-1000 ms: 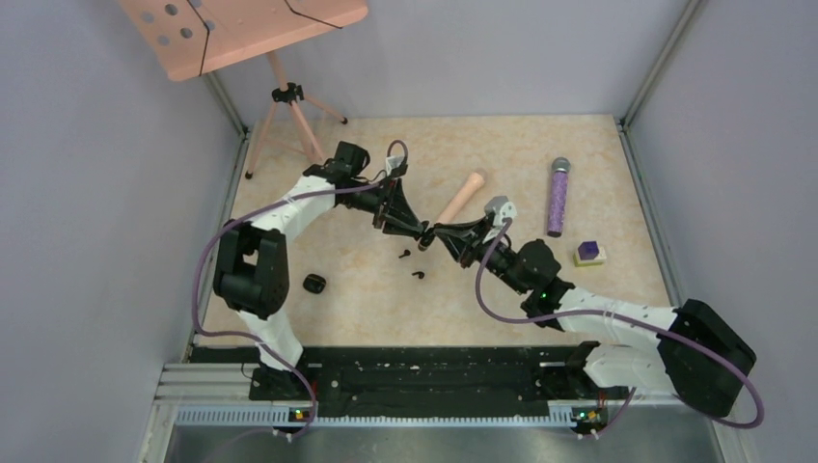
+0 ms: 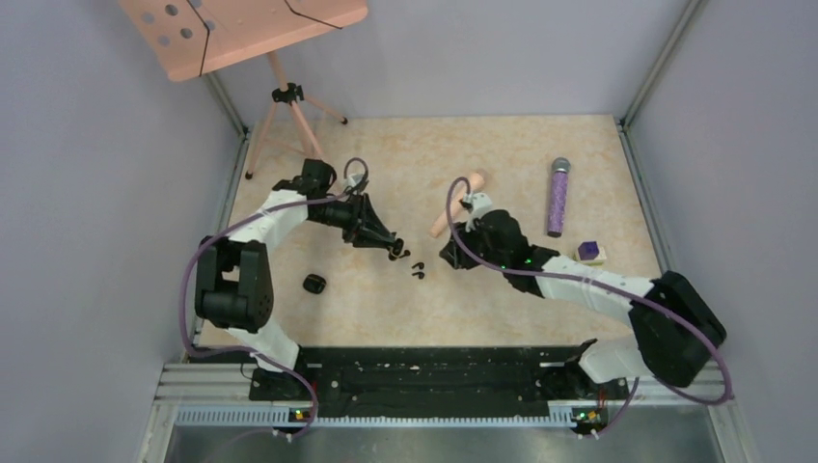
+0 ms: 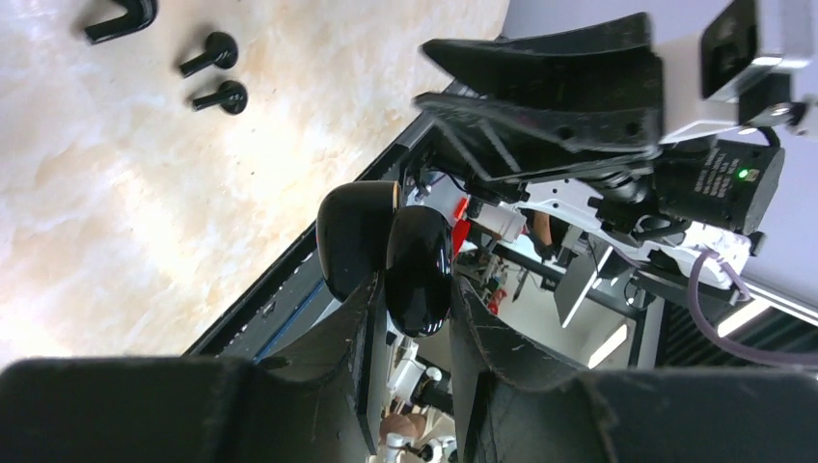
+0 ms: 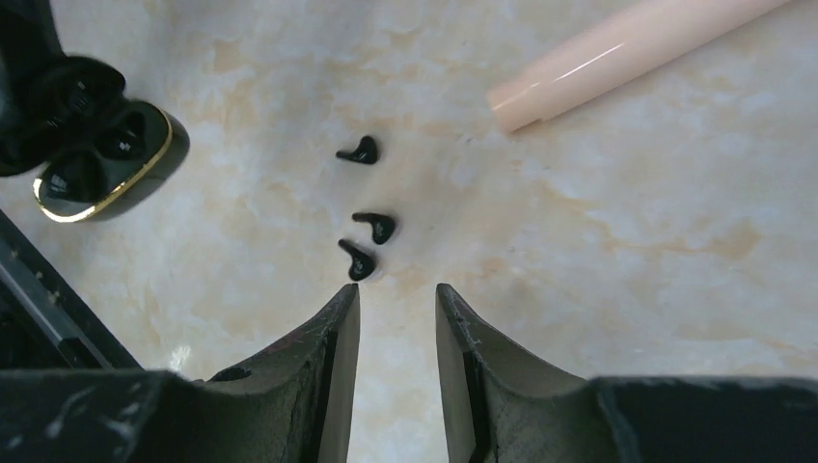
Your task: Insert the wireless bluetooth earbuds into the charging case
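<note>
My left gripper is shut on the black charging case, lid up; the right wrist view shows its gold-rimmed tray [image 4: 121, 145] open. Small black earbuds lie on the table in front of the case: in the right wrist view, an upper one [image 4: 362, 151], a middle one [image 4: 379, 227] and a lower one [image 4: 359, 262]. My right gripper stands open above and to the right of them, nothing between its fingers.
A pale pink cylinder [image 2: 455, 206] lies behind the right gripper. A purple microphone [image 2: 558, 198] and a small block [image 2: 589, 251] are at right, a black object [image 2: 314, 284] at left. The pink stand [image 2: 299, 125] is at back left.
The left gripper with the case has moved left. The right gripper has drawn apart from the case, and its arm has swung toward the back.
</note>
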